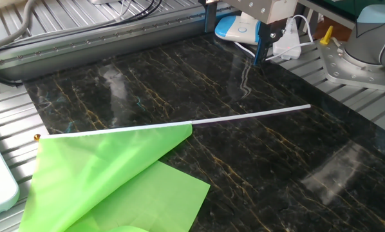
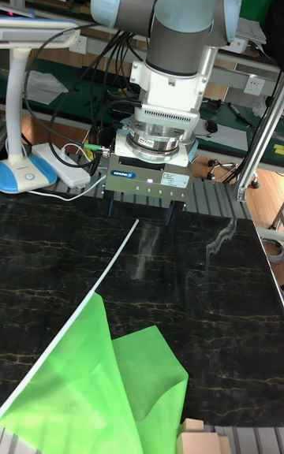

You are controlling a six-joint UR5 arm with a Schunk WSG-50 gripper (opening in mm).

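A green flag (image 1: 102,174) lies partly folded on the dark marble-patterned board (image 1: 179,77). Its white pole (image 1: 250,116) runs across the board, with an orange-brown tip (image 1: 37,137) at the flag end. The bare pole end (image 2: 135,224) points toward the robot side in exterior view 3. Above the board's far edge hangs my gripper (image 2: 140,212), its two dark fingers (image 1: 262,46) wide apart and nothing between them. Exterior view 2 shows the gripper clear of the pole. Part of the flag is cut off by that view's lower edge.
Behind the gripper stand a blue-and-white lamp base (image 1: 239,28) and a white power strip (image 1: 286,44) with cables. Wooden blocks (image 2: 202,441) sit at the near edge in exterior view 3. The board is bare on the pole's far side.
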